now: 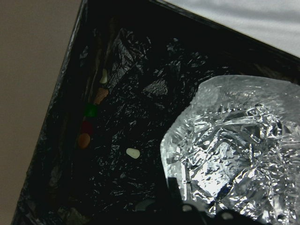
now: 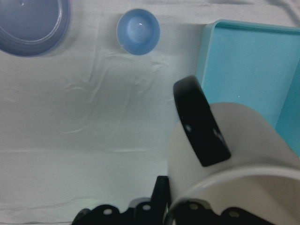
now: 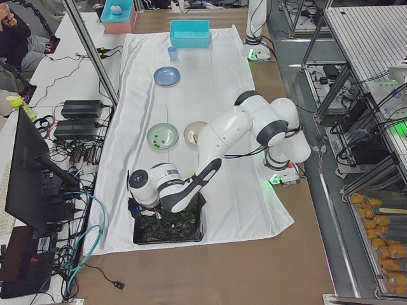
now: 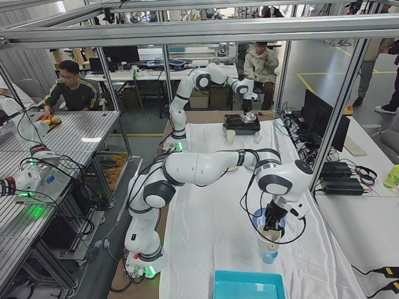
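My left gripper [image 3: 159,211] is low over the black lined tray [image 3: 166,232]. In the left wrist view, crumpled clear plastic [image 1: 225,154] fills the right side at the fingers, apparently held; the fingertips are mostly hidden. Small coloured bits [image 1: 91,110] lie in the tray. My right gripper [image 4: 272,225] is shut on a white cup [image 2: 234,136], tilted in the right wrist view, with a small blue cup [image 2: 138,33] and teal bin [image 2: 243,65] beyond it.
A blue plate [image 3: 166,75], green plate [image 3: 162,136] and beige plate [image 3: 191,133] stand on the white cloth, which has free room between them. Monitors and cables line one side.
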